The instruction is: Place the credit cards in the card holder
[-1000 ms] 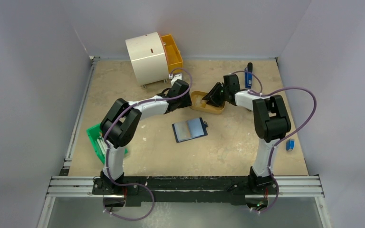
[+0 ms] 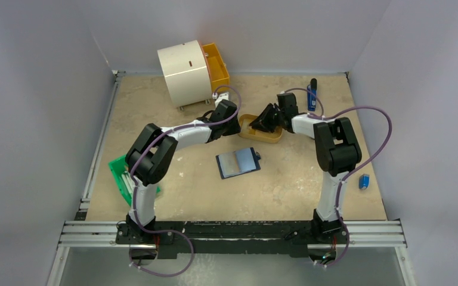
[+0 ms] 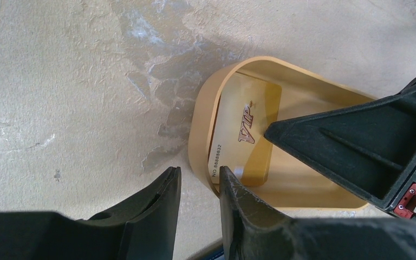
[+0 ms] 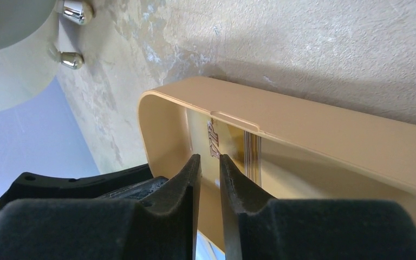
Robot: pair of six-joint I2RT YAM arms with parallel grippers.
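Observation:
A gold-and-cream VIP card (image 3: 246, 127) lies against the end wall of a tan oval tray (image 2: 263, 139). Striped edges (image 4: 253, 154) beside it in the right wrist view look like several cards together. My left gripper is partly open, its fingers apart at the tray's left end, with the rim close to one of them. Over the tray, my right gripper has its fingertips close together by the card; whether anything is pinched in that narrow gap is unclear. What looks like the open card holder (image 2: 238, 162), dark-edged with pale panels, rests on the table.
Behind the left gripper stands a white rounded cabinet (image 2: 186, 72) with an orange drawer (image 2: 216, 65). A green basket (image 2: 121, 179) sits at left; a blue tool (image 2: 312, 95) and small blue item (image 2: 364, 181) lie at right. Table around the holder is clear.
My right arm and gripper have shifted slightly left over the tray. In the top view the left arm, tray and card holder look unmoved.

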